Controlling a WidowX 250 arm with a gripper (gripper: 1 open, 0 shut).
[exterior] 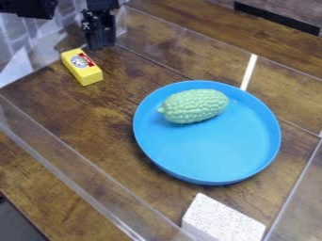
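Note:
At the top left my dark gripper (98, 30) hangs just above and behind a yellow box (85, 71) with a red and white label, which lies on the wooden surface. The gripper's fingertips are small and dark, with nothing visible held between them. A pale green, bumpy corn-like object (193, 106) lies on the upper part of a round blue plate (208, 151) at the right.
A white speckled block (221, 220) sits at the bottom right. Clear plastic walls (38, 141) border the left and right sides. Bare wood (94, 122) lies between the yellow box and the plate, and along the top right.

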